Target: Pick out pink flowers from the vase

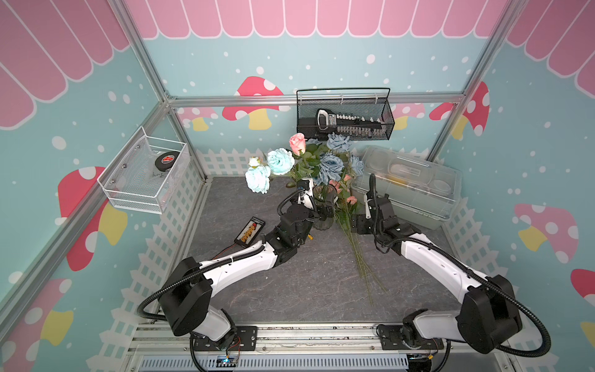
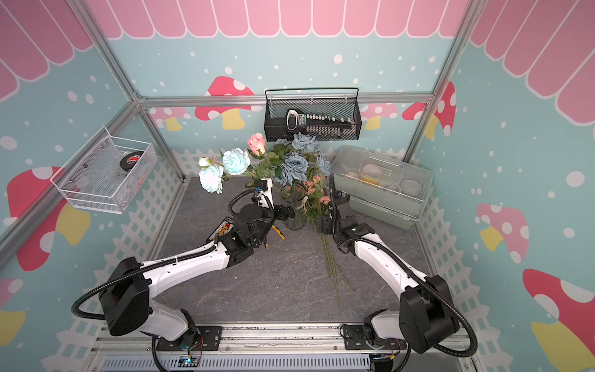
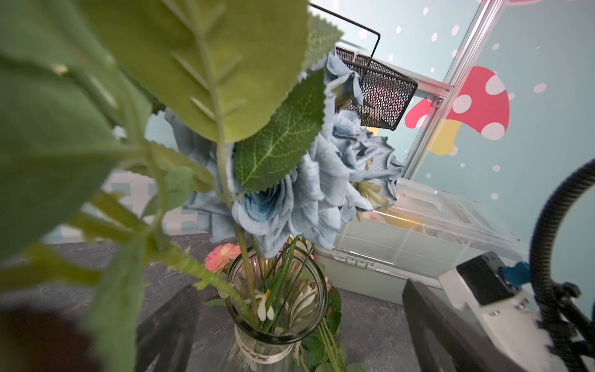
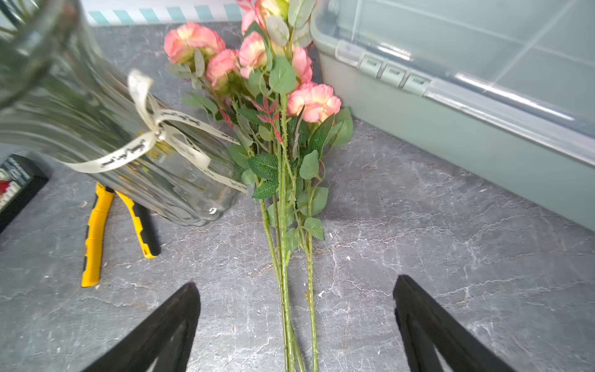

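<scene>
A glass vase (image 4: 186,192) holds blue roses (image 2: 294,166), pale cyan roses (image 1: 280,161) and a pink rose (image 1: 297,142) above. A bunch of pink flowers (image 4: 313,102) with long stems lies on the table right of the vase. My left gripper is open at the vase's front left, among stems and leaves, with the vase mouth beyond its fingers; whether a stem is between them is unclear. My right gripper is open above the lying stems, right of the vase.
A lidded storage box (image 1: 412,186) fills the back right. A small black connector board with a cable (image 1: 249,231) and yellow-handled pliers (image 4: 96,241) lie left of the vase. Wire baskets hang at the back (image 1: 344,117) and left (image 1: 139,179). The front table is mostly clear.
</scene>
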